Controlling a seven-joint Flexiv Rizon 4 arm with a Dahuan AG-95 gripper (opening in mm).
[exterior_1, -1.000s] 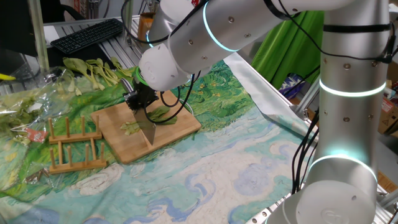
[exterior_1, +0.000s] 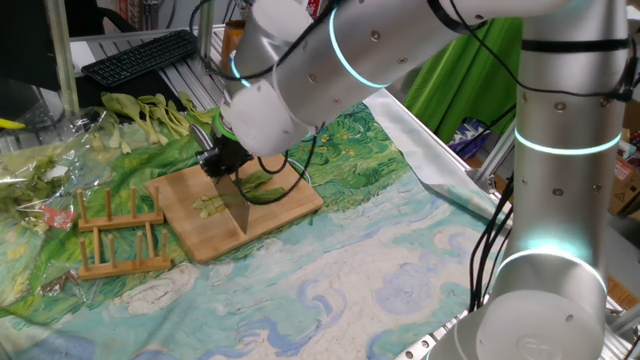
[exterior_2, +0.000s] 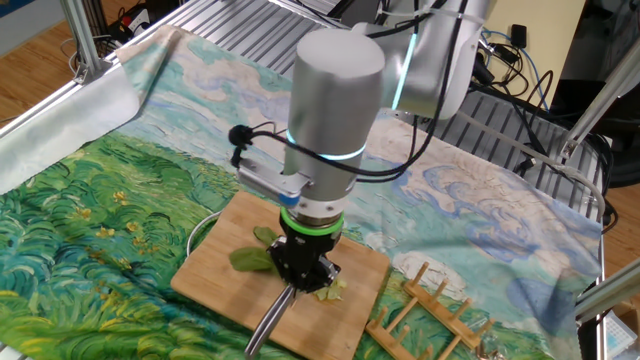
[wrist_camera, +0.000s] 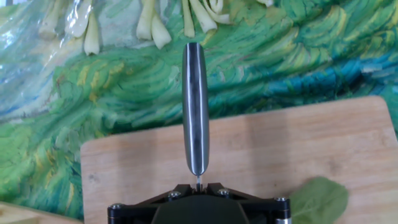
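My gripper is shut on a knife, whose metal handle (wrist_camera: 196, 109) points away from the fingers in the wrist view. The wide blade (exterior_1: 234, 207) hangs upright over the wooden cutting board (exterior_1: 195, 240); whether its edge touches the board is hard to tell. On one side of the blade lies a green leafy vegetable (exterior_2: 252, 260). Small pale green cut pieces (exterior_1: 209, 206) lie on the other side. From exterior view 2, the gripper (exterior_2: 305, 272) hides the blade and part of the greens.
A wooden peg rack (exterior_1: 125, 265) stands beside the board. More leafy stalks (exterior_1: 150, 115) lie behind it, near clear plastic (exterior_1: 60, 165) with greens. The patterned cloth (exterior_1: 350, 260) is clear in front of the board.
The greens and the board look unmoved.
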